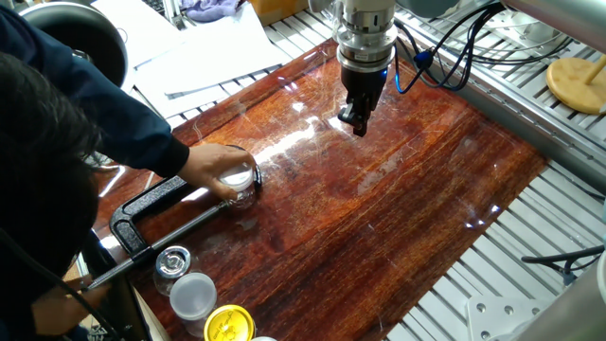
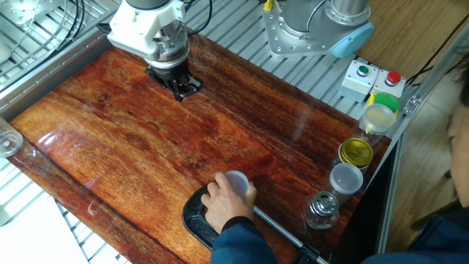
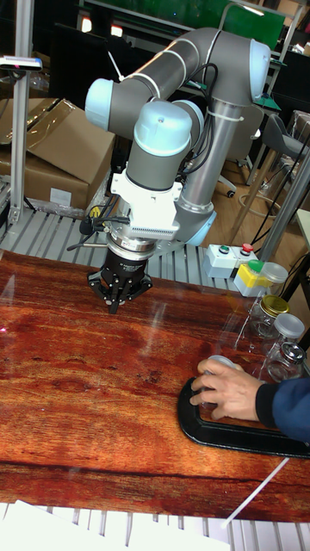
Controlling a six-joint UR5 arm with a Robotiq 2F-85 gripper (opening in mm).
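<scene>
My gripper (image 1: 356,124) hangs over the wooden board, well apart from the jars, with nothing visible at its fingertips. In exterior view 2 the gripper (image 2: 179,92) shows as a small dark shape, and how far its fingers stand apart is hard to make out. A person's hand (image 1: 210,170) grips a clear jar (image 1: 245,194) with a pale lid at the end of a black clamp (image 1: 134,226). Along the board's edge stand a jar with a silver lid (image 2: 323,205), one with a white lid (image 2: 346,178) and one with a gold lid (image 2: 356,152).
The person's arm (image 1: 123,118) reaches across the board's left side in exterior view 1. A button box (image 2: 360,79) stands beyond the board's edge. White paper (image 1: 213,52) lies off the board. The board's middle (image 1: 379,218) is clear.
</scene>
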